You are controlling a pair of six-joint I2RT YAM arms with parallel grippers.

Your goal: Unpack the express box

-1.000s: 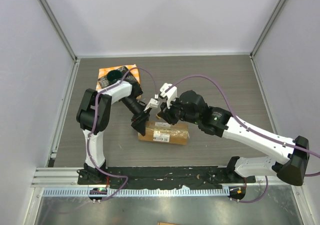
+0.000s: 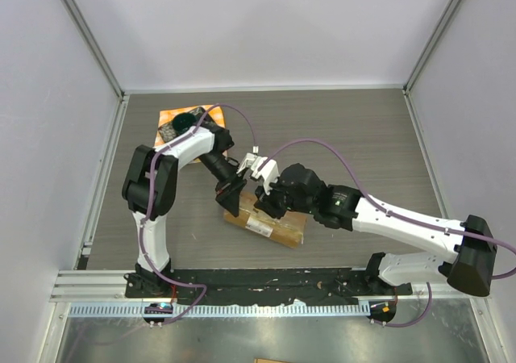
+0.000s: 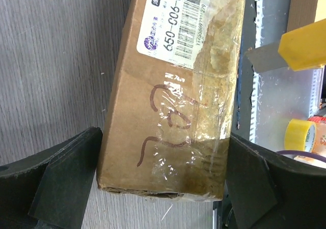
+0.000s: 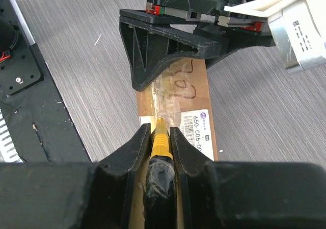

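Note:
A brown cardboard box (image 2: pixel 278 228), sealed with clear tape, lies on the table near its front edge, turned at a slant. In the left wrist view the box (image 3: pixel 168 112) shows a white label and handwritten marks. My left gripper (image 2: pixel 229 197) is open around the box's left end, one finger (image 3: pixel 76 163) on each side. Over the box, my right gripper (image 2: pixel 270 206) is shut on a yellow-and-black knife (image 4: pixel 161 145), pointed toward the taped top. Whether its tip touches the tape is hidden.
At the back left, a dark green round thing (image 2: pixel 184 123) sits on an orange checked cloth (image 2: pixel 166 119). A black strip (image 2: pixel 266 282) borders the table in front. The table's back and right (image 2: pixel 355 129) are otherwise clear.
The right gripper has come down and slightly left over the box. The box has swung from nearly level to a slant, its right end nearer the front. The left gripper has shifted slightly.

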